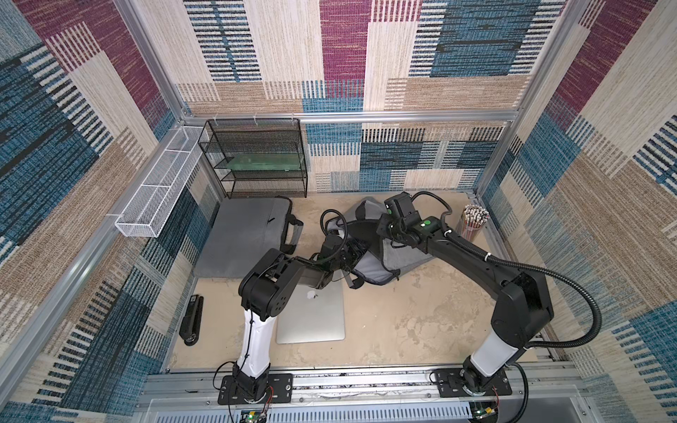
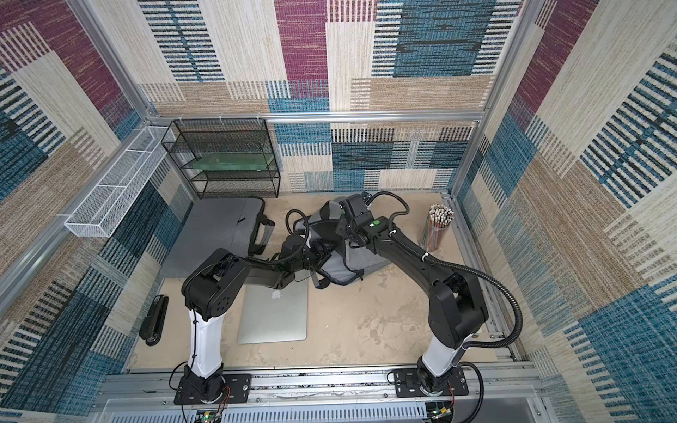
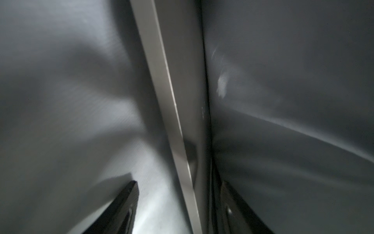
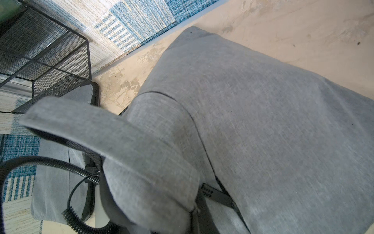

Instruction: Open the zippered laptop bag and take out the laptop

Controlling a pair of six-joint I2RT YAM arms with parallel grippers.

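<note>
The grey laptop bag lies unzipped at the table's middle, its mouth held up towards the left. Inside its dark lining, the left wrist view shows the silver edge of a laptop. My left gripper reaches into the mouth, its open fingers on either side of that edge, with gaps left. My right gripper is shut on the upper flap of the bag; its fingertips are hidden in the right wrist view, where the folded fabric shows. Most of the laptop is hidden in the bag.
Another silver laptop lies on the table beneath my left arm. A second grey bag lies flat at the left, near a black stapler. A pencil cup stands back right. The front right of the table is clear.
</note>
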